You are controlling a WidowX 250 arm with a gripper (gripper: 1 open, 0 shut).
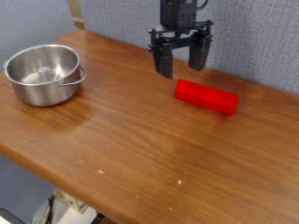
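Observation:
My black gripper (180, 59) hangs from the top centre of the camera view, open, with nothing between its two fingers. It is above and behind a red block (205, 96), which lies lengthwise on the wooden table (140, 157), apart from the fingers. A steel pot (44, 90) with a side handle stands at the left of the table.
A grey padded wall (257, 44) runs along the back and left. The table's middle and front are clear. The left front edge of the table drops to a floor with cables and fittings.

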